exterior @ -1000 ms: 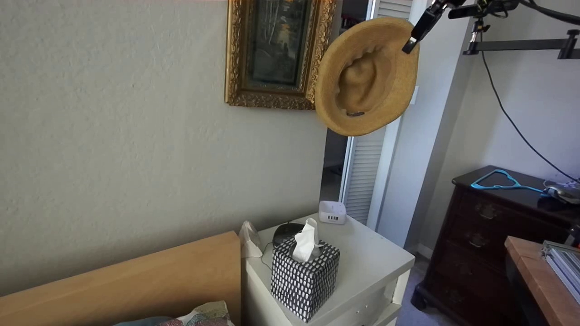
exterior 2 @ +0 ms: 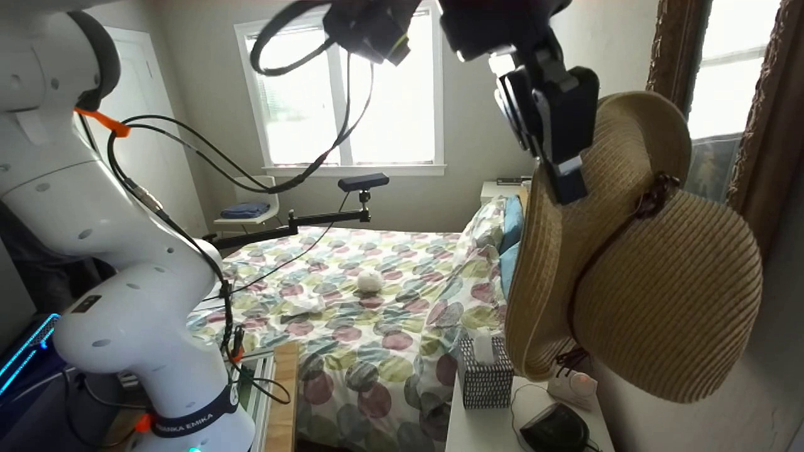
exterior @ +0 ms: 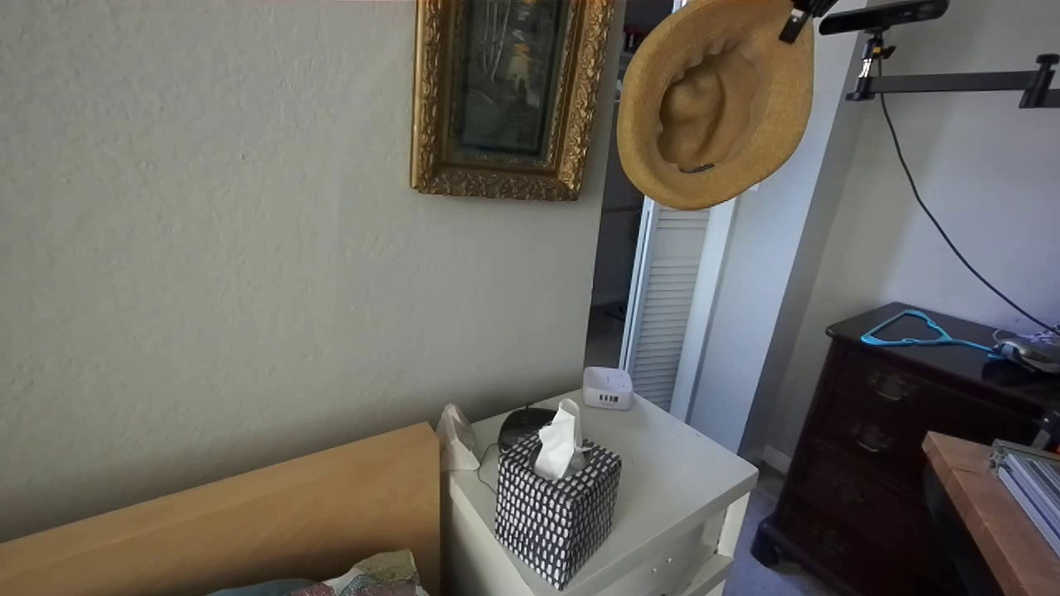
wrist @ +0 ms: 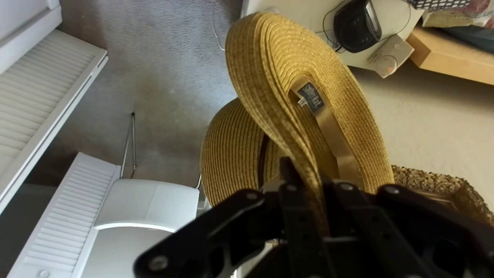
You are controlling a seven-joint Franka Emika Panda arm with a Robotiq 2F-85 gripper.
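A tan straw hat (exterior: 636, 149) hangs in the air near the wall, its hollow underside facing exterior view 1. In exterior view 2 the hat (exterior 2: 671, 294) shows its rounded crown and a dark band with a knot. My gripper (exterior 2: 561, 181) is shut on the hat's brim. From the wrist view, the brim of the hat (wrist: 264, 69) runs down between the black fingers, and a label shows inside the crown. Only the tip of my gripper (exterior: 792, 25) reaches into the top of exterior view 1.
A gold-framed picture (exterior: 432, 119) hangs on the wall close to the hat. Below stands a white nightstand (exterior: 676, 457) bearing a patterned tissue box (exterior: 556, 507) and small devices. A camera arm (exterior: 954, 84) juts out at right, above a dark dresser (exterior: 845, 417).
In exterior view 1 the hat and my gripper have moved up and to the right, so the hat no longer overlaps the picture frame's edge. The brim is still held.
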